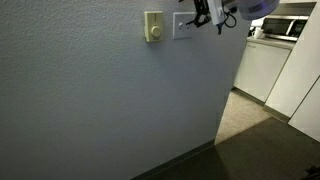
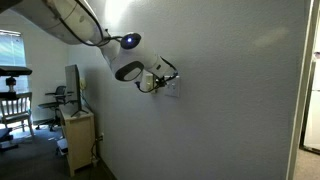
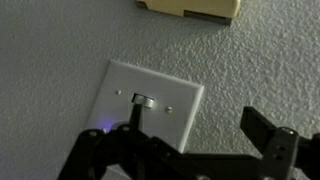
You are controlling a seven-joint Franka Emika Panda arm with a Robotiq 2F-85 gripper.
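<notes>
A white switch plate (image 3: 177,94) is fixed to the grey wall, tilted in the wrist view, with a small toggle (image 3: 143,101) at its middle. My gripper is open over the plate's right side, nothing held between its fingers. The left fingertip (image 3: 135,117) appears close below the toggle; whether the two touch, I cannot tell. Clear of the plate, the right fingertip (image 3: 256,126) lies over bare wall. In exterior view 1 the dark fingers partly overlap the same switch plate (image 1: 181,30).
Beside the plate, a cream box with a round knob (image 1: 153,27) is mounted on the wall; its edge (image 3: 203,7) shows at the top of the wrist view. Bare wall (image 1: 90,100) stretches below. White cabinets (image 1: 262,68) stand beyond the wall's end.
</notes>
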